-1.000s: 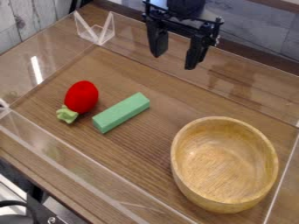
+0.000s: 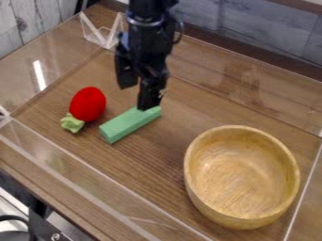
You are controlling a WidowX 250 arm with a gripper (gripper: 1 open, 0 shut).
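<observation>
My black gripper (image 2: 136,94) hangs open above the green block (image 2: 130,123), its fingers pointing down with nothing between them. The green block lies flat and diagonal on the wooden table. To its left is a red strawberry-like object (image 2: 86,103) with a green top toward the front.
A large yellow bowl (image 2: 240,176) takes up the front right of the table (image 2: 239,66). The right rear of the table is clear. A dark cable shows at the bottom left edge.
The gripper has moved left and down from the back right, coming over the green block. The objects on the table look unmoved.
</observation>
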